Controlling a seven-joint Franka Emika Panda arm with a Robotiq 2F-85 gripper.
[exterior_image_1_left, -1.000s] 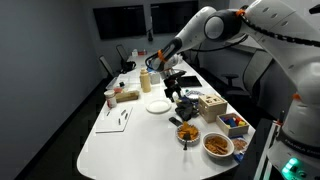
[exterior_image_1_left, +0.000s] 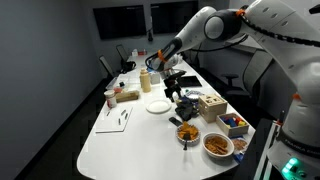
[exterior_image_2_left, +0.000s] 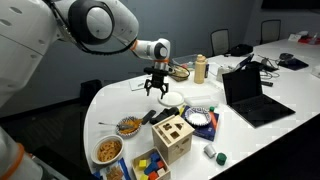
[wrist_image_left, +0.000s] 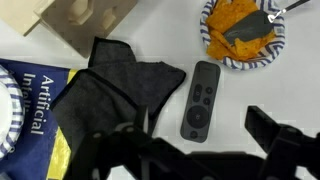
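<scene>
My gripper is open, its two black fingers (wrist_image_left: 268, 130) far apart with nothing between them. From above, the wrist view shows a dark remote (wrist_image_left: 201, 101) lying on the white table in the gap between the fingers. To its left a crumpled black cloth (wrist_image_left: 120, 80) lies partly over a blue and yellow book (wrist_image_left: 38, 105). A patterned bowl of orange food with a dark utensil (wrist_image_left: 238, 30) is at the upper right. In exterior view 2 the gripper (exterior_image_2_left: 157, 88) hangs above the table, near a white plate (exterior_image_2_left: 171, 100).
A wooden box (exterior_image_2_left: 173, 140), a bin of coloured blocks (exterior_image_2_left: 150, 166) and another food bowl (exterior_image_2_left: 108, 151) stand close together. Bottles (exterior_image_2_left: 200, 70) and a laptop (exterior_image_2_left: 255, 95) are farther off. The table's left part (exterior_image_1_left: 120, 150) is largely clear in exterior view 1.
</scene>
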